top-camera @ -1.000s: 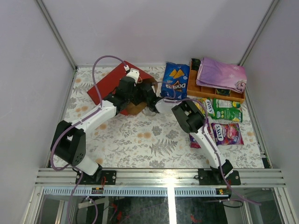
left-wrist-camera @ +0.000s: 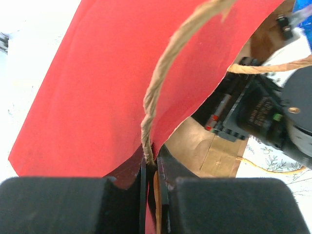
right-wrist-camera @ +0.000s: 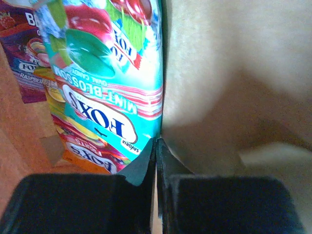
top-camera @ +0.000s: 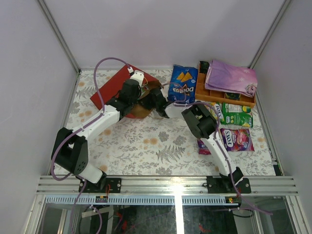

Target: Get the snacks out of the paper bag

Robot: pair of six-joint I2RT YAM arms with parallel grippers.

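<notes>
The red paper bag (top-camera: 112,85) lies at the back left with its kraft interior (left-wrist-camera: 195,151) open toward the right. My left gripper is shut on the bag's edge by the twisted paper handle (left-wrist-camera: 153,92). My right gripper is inside the bag, shut, its tips against the lower edge of a mint Fox's candy packet (right-wrist-camera: 102,87); nothing clearly shows between its fingers. Behind that packet are a raspberry packet (right-wrist-camera: 29,58) and a fruits packet (right-wrist-camera: 90,151).
A blue Doritos bag (top-camera: 181,80) stands right of the paper bag. A wooden tray (top-camera: 202,90) with a folded pink cloth sits at the back right. Several snack packets (top-camera: 236,139) lie on the right. The front middle of the table is clear.
The right arm has shifted slightly toward the front right in the top view. The left arm has moved very slightly left.
</notes>
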